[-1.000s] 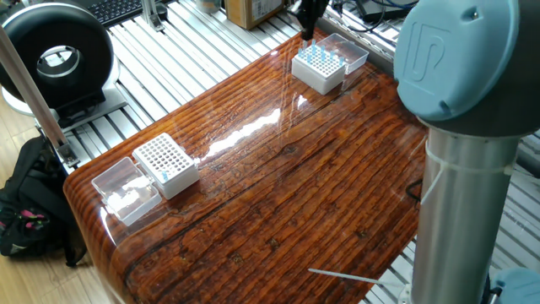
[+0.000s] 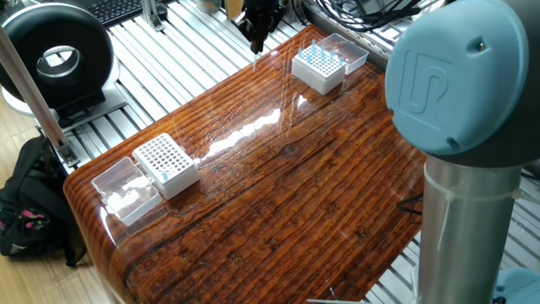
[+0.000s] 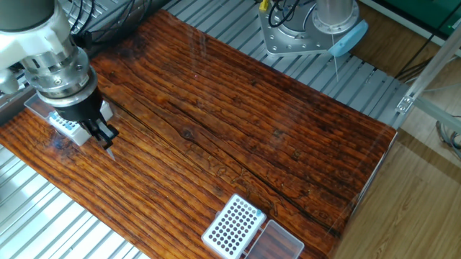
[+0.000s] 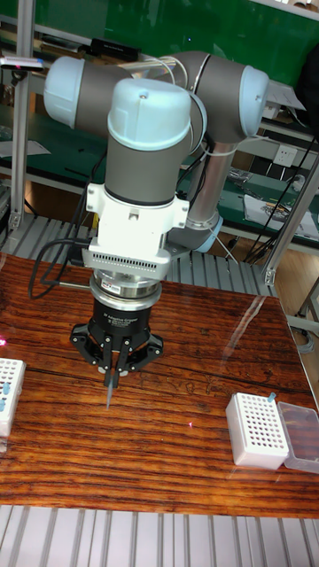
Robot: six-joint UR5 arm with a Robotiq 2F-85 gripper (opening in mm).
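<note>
My gripper (image 4: 112,376) points down, shut on a slender pipette tip (image 4: 108,399) whose narrow end hangs above the bare wood. In exterior view 1 the gripper (image 2: 256,40) is partly cut off by the top edge, left of a white tip rack (image 2: 319,78) with several blue tips standing in it. A second white rack (image 2: 179,182) sits at the table's left end and has one blue tip near a corner. Exterior view 2 shows the held tip (image 3: 111,154) clear of the first rack (image 3: 66,129), which the gripper partly hides.
Open clear lids (image 2: 126,199) (image 2: 348,52) lie beside the racks. Between the racks the glossy wooden table (image 2: 253,203) is clear. Slatted metal framing surrounds it, with cables (image 2: 359,15) behind the first rack.
About a second ago the gripper was over the rack with several blue tips. Now it has moved left, off that rack, with a tip below its fingers. The racks have stayed put.
</note>
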